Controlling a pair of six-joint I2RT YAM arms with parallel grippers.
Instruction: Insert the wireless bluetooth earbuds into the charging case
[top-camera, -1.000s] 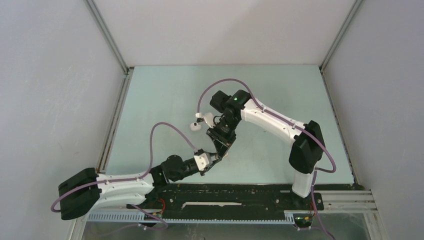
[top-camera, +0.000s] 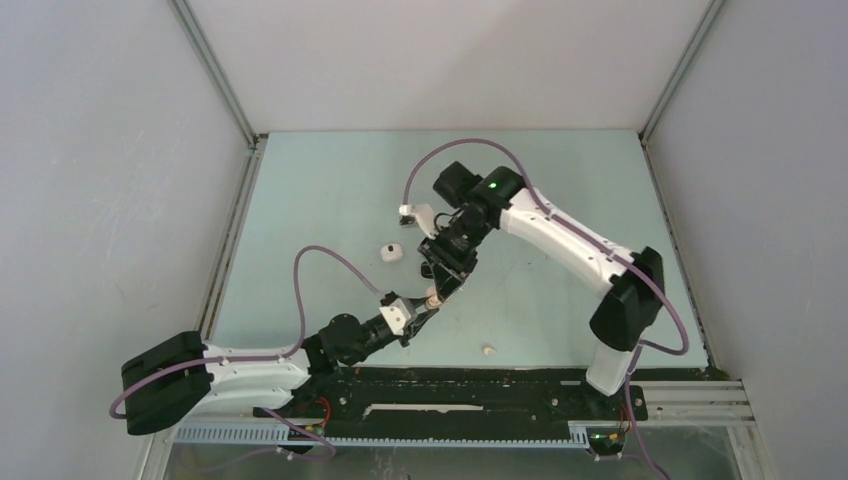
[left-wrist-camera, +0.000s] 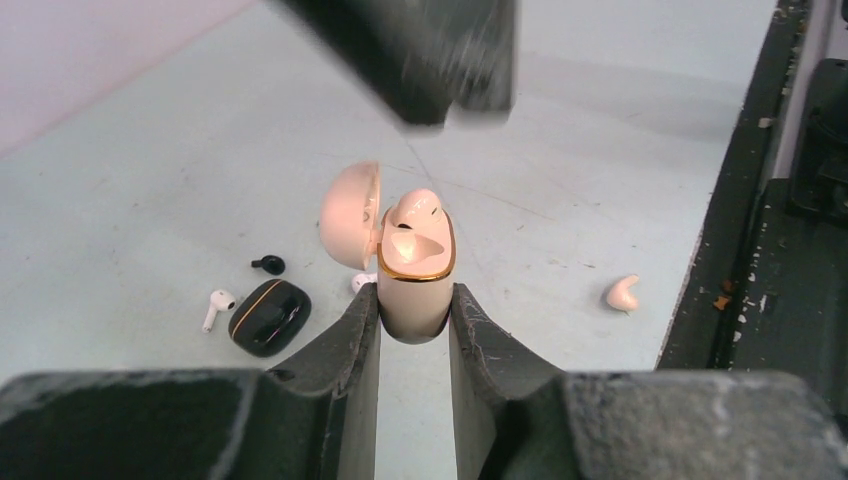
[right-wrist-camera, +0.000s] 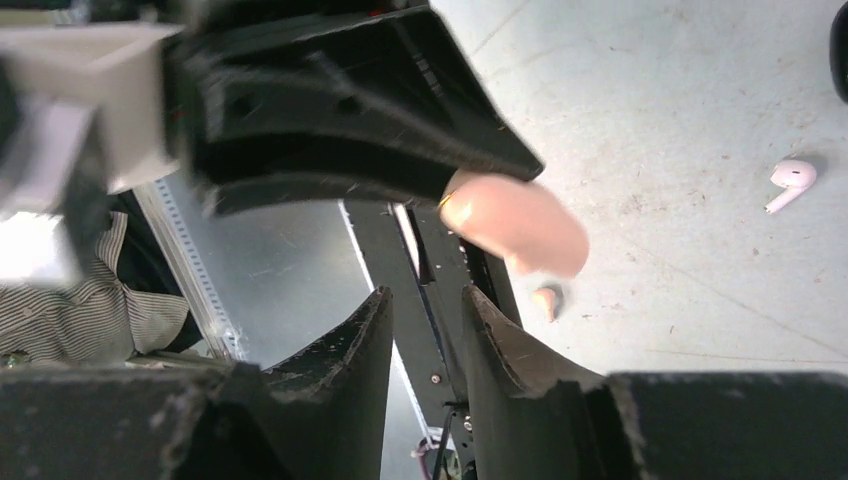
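Observation:
My left gripper is shut on the open pink charging case (left-wrist-camera: 410, 292); its lid stands raised at the left, and a pink earbud (left-wrist-camera: 418, 210) shows in the top of it. My right gripper is part open with nothing between its fingers, above and beside the held case, which appears blurred in the right wrist view. A pale pink earbud (left-wrist-camera: 622, 294) lies loose near the table's front edge, also seen in the top view (top-camera: 488, 349).
A black case (left-wrist-camera: 268, 318), a white earbud (left-wrist-camera: 219, 303), a dark earbud (left-wrist-camera: 270, 264) and a light case (top-camera: 391, 252) lie mid-table. The front rail (left-wrist-camera: 740, 270) borders the table. The back and sides are mostly clear.
My right arm has moved up toward the back and slightly right, uncovering more of the held case. The left arm has shifted only slightly.

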